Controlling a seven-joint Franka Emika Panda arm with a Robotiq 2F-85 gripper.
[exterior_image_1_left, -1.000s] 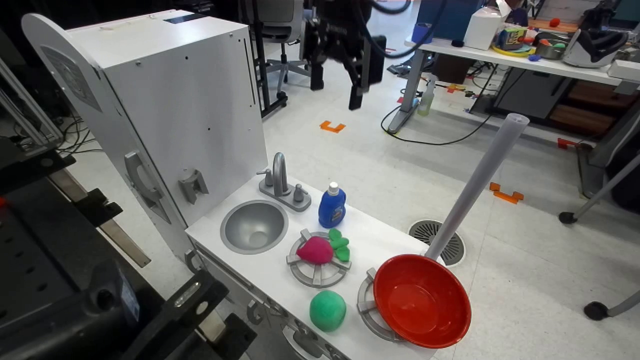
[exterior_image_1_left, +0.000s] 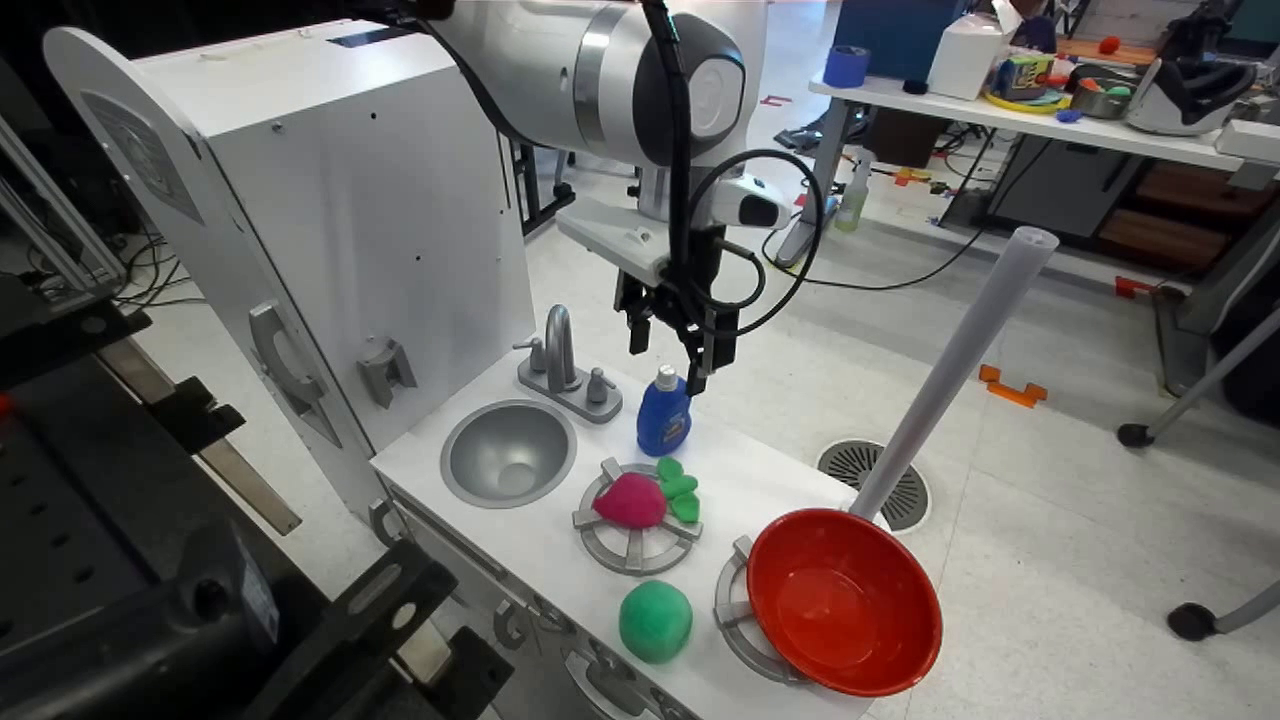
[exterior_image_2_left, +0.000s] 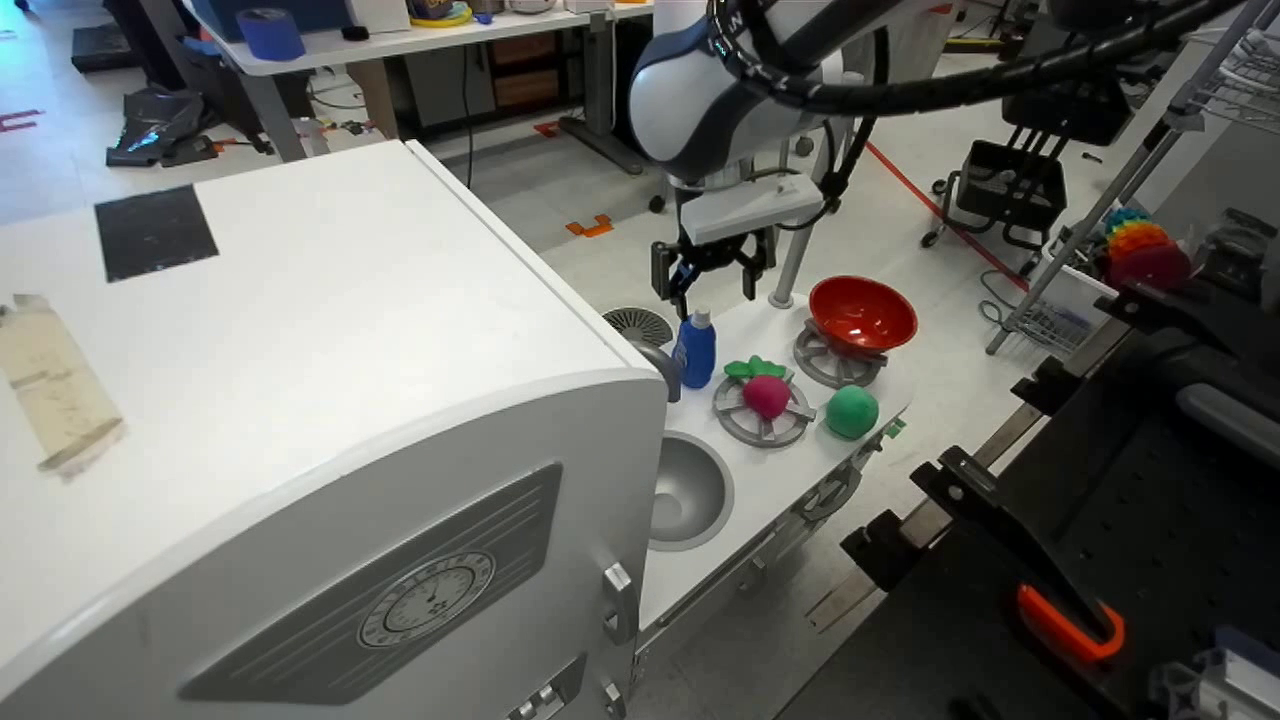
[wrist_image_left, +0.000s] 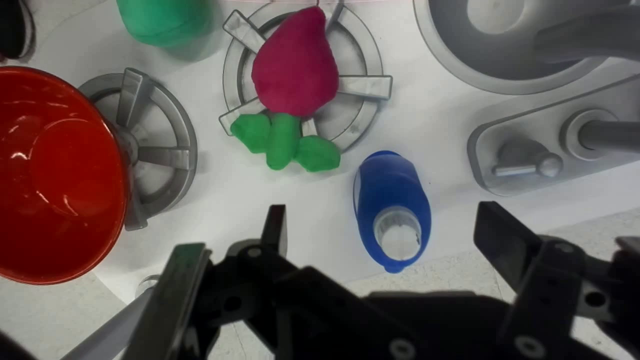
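Observation:
A blue bottle (wrist_image_left: 388, 180) with a white cap stands upright at the counter's back edge, right of the faucet in exterior view 1. My gripper is open above it; in the wrist view the bottle shows between the widely parted fingers, untouched. A magenta beet-like toy (exterior_image_1_left: 630, 500) with green leaves lies on one grey burner (exterior_image_1_left: 635, 560). The green ball (exterior_image_1_left: 655, 622) rests on the counter in front of the burners. Over the other burner sits an empty red bowl (exterior_image_1_left: 843, 600).
The sink (exterior_image_1_left: 509, 454) and its faucet (exterior_image_1_left: 559, 348) are left of the bottle. A white toy fridge (exterior_image_1_left: 396, 216) rises at the counter's left end. Behind the bowl a slanted white post (exterior_image_1_left: 954, 372) stands up.
The arm has come down and forward, bringing my gripper from high over the floor behind to just above the bottle. The objects on the counter have stayed put.

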